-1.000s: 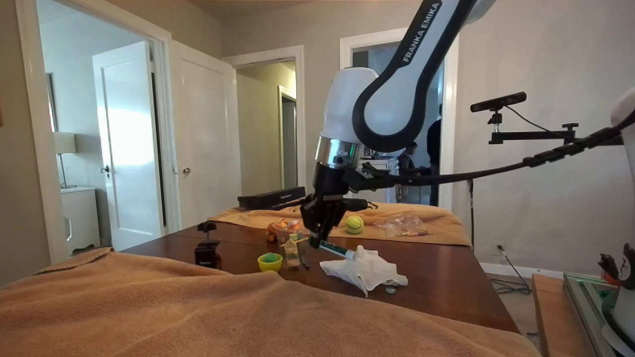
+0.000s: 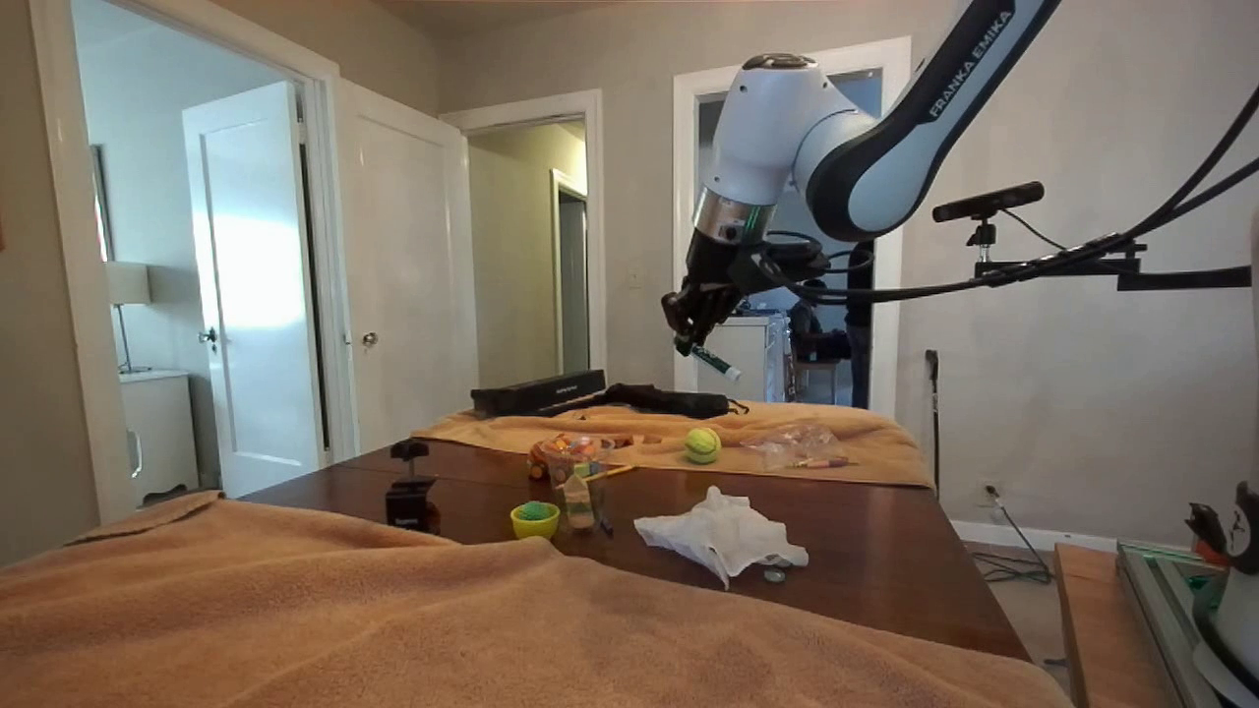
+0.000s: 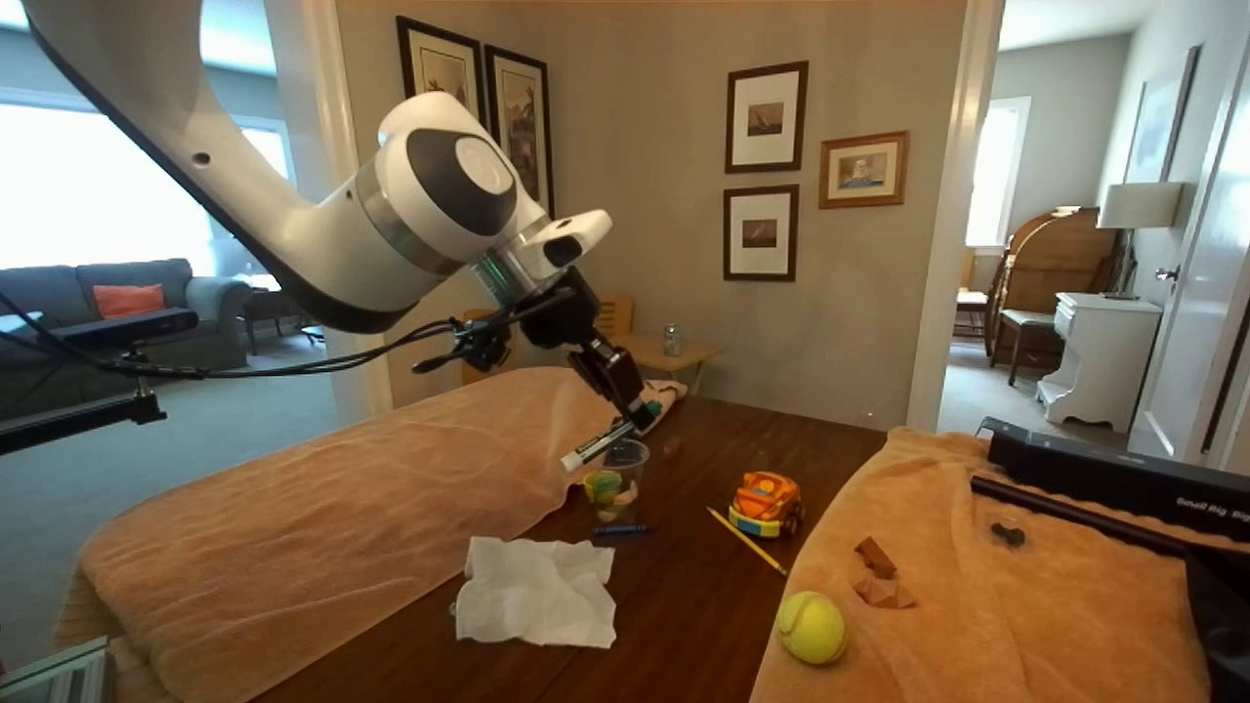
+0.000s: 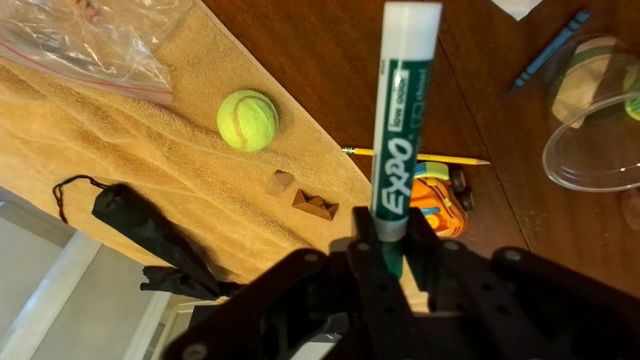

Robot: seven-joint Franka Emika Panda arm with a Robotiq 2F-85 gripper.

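Note:
A green-and-white Expo marker (image 4: 399,129) is pinched near its green end between my fingers, its white end pointing away. My gripper is shut on it. In exterior view 1 the marker (image 2: 716,362) hangs tilted in the air, well above the table, with the gripper (image 2: 685,341) at its upper end. From the other side, in exterior view 2, the marker (image 3: 597,446) slants down to the left from the gripper (image 3: 645,416). Nothing touches its free end.
Below lie a white cloth (image 3: 536,592), a tennis ball (image 3: 812,628), an orange toy car (image 3: 768,504), a yellow pencil (image 3: 746,541) and a clear cup (image 4: 591,129). A yellow bowl (image 2: 534,520) stands on the near side. The right part of the wooden table (image 2: 887,533) is bare.
My arm has risen and tilted, carrying the marker up and slightly right in exterior view 1, away from its low position beside the white cloth. The objects on the table look unmoved.

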